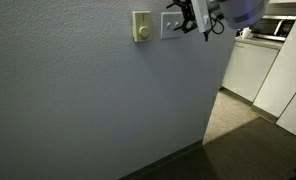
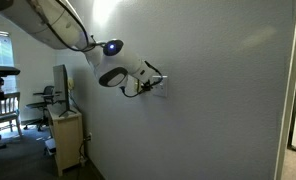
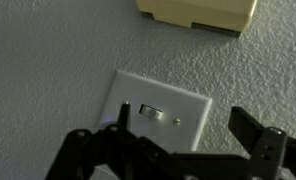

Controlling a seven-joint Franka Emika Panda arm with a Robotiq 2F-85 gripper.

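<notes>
A white switch plate [image 3: 153,112] with two small toggle switches side by side is fixed to the grey wall. My gripper stands open in front of it, its dark fingers to either side with nothing held between them. The left fingers [image 3: 110,142] overlap the plate's lower left part in the wrist view. Whether they touch the plate, I cannot tell. In exterior view 1 the gripper [image 1: 192,22] hangs close to the right side of the plate [image 1: 169,26].
Beside the plate is a cream box with a round knob [image 1: 142,27], its lower edge near the top of the wrist view. Bare wall [image 1: 78,90] extends below and to the left. A kitchen with a microwave [image 1: 273,27] lies beyond the wall's right edge.
</notes>
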